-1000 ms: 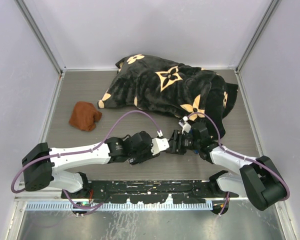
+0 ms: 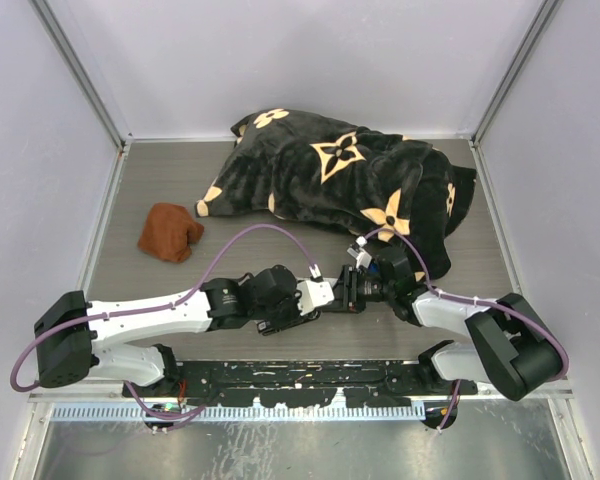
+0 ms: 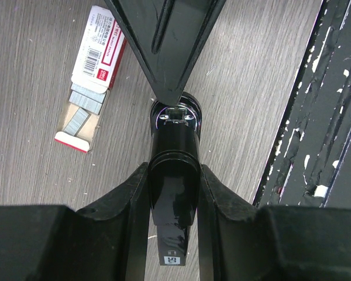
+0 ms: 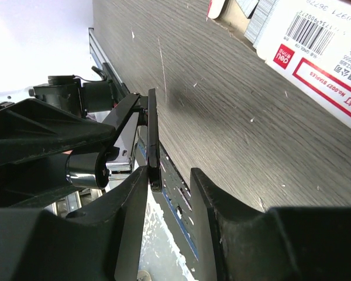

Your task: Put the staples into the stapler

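A black stapler (image 3: 174,187) is clasped between the fingers of my left gripper, which is shut on it. At the stapler's far end, in the left wrist view, a dark finger (image 3: 164,44) of my right gripper reaches down to the metal part, apparently touching it. The right wrist view shows my right gripper part open, with a gap between its fingertips. Its left finger meets a narrow dark piece (image 4: 153,140) near the stapler; whether they press together is unclear. Strips of staples (image 3: 85,102) lie in the end of an opened white and red box (image 3: 100,47).
A brown cloth (image 2: 170,231) lies at the left of the table, and a dark patterned blanket (image 2: 340,175) fills the back. Both arms meet near the front middle, close to the black front rail (image 3: 316,123). Bare table (image 2: 140,280) shows at the left.
Both arms have shifted slightly to the left in the top view, the right arm's elbow also moving a little toward the back. The cloth and blanket have not moved.
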